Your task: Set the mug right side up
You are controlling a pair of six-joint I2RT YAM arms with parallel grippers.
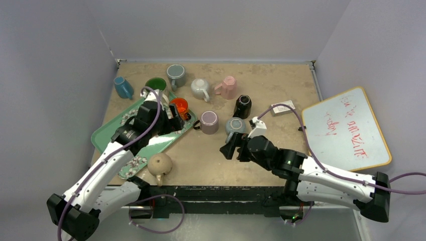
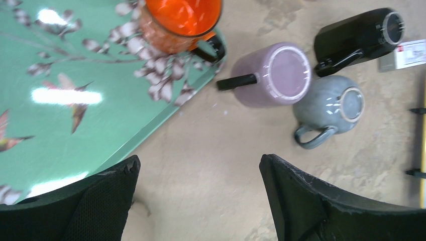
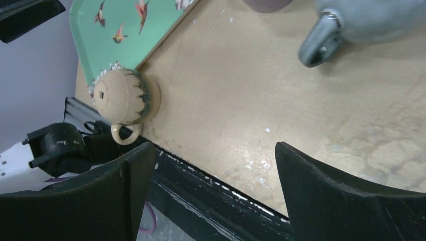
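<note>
An orange mug (image 1: 179, 105) stands opening up on the green tray (image 1: 100, 138). My left gripper is open above the tray's right part, nothing between its fingers. Upside-down mugs stand on the table: purple (image 1: 209, 122), grey-blue (image 1: 235, 125), black (image 1: 243, 105) and beige (image 1: 160, 165); which one is the task's mug is not clear. My right gripper hangs open over the table, in front of the grey-blue mug.
Green (image 1: 155, 85), blue (image 1: 122, 88), grey, white and pink (image 1: 228, 85) mugs line the back and left. A small box (image 1: 281, 108) and whiteboard (image 1: 346, 130) are at the right. The front middle of the table is clear.
</note>
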